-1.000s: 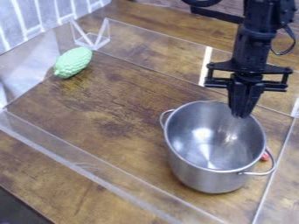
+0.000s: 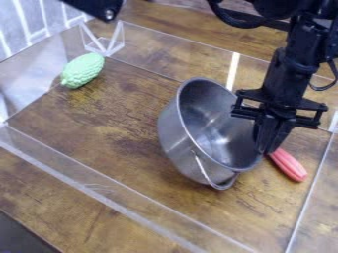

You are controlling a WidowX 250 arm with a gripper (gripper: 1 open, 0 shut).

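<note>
A steel pot (image 2: pixel 192 128) is tipped on its side toward the right, its opening facing my gripper (image 2: pixel 268 148). The black gripper points down at the pot's right rim, its fingertips at or just inside that rim; it looks shut, and whether it touches the pot I cannot tell. A pink-red elongated object (image 2: pixel 290 166) lies on the wood right of the pot, just beside the fingertips.
A green corn-like toy (image 2: pixel 82 70) lies at the upper left near a small white wire frame (image 2: pixel 103 42). Clear plastic edges border the wooden surface. The middle left and lower left are clear.
My gripper has moved down to the pot's right side. The pot has shifted left and up and tilted over, uncovering the pink-red object.
</note>
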